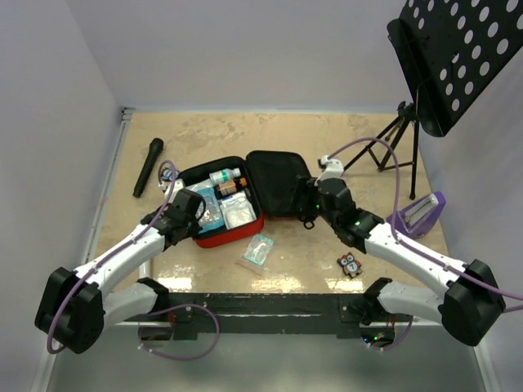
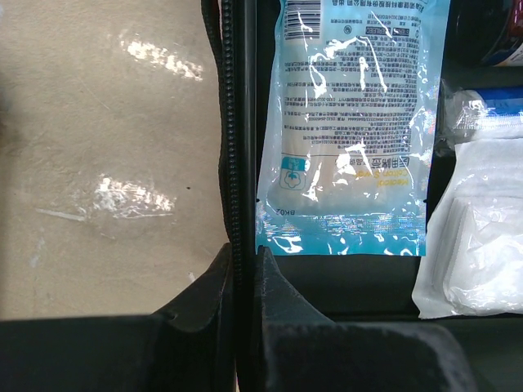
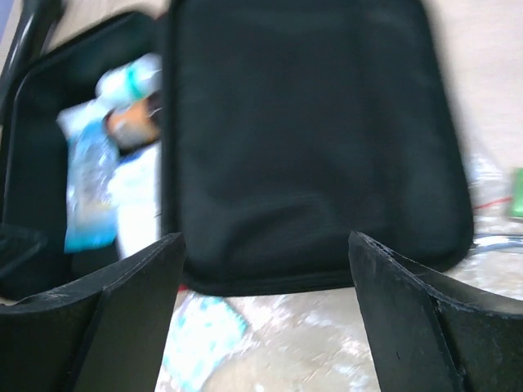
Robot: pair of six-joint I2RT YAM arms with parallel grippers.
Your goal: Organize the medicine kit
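A red medicine kit [image 1: 231,235] lies unzipped, with its black lid [image 3: 286,147] folded out to the right. Inside are a blue pouch [image 2: 351,122], a white packet [image 2: 482,237], a white bottle [image 1: 224,175] and a brown bottle [image 1: 231,187]. My left gripper is shut on the kit's zipped left rim. Over the lid's right side, my right gripper stands open and empty. Scissors [image 1: 308,223] show partly beneath it. A clear packet [image 1: 258,249] lies on the table in front of the kit. A green box [image 3: 518,194] peeks in at the right wrist view's right edge.
An owl-shaped item [image 1: 350,265] lies at the front right, a purple holder [image 1: 417,216] beyond it. Behind the kit's left is a black microphone [image 1: 148,167]. A tripod stand [image 1: 400,135] occupies the back right. The front middle of the table is mostly bare.
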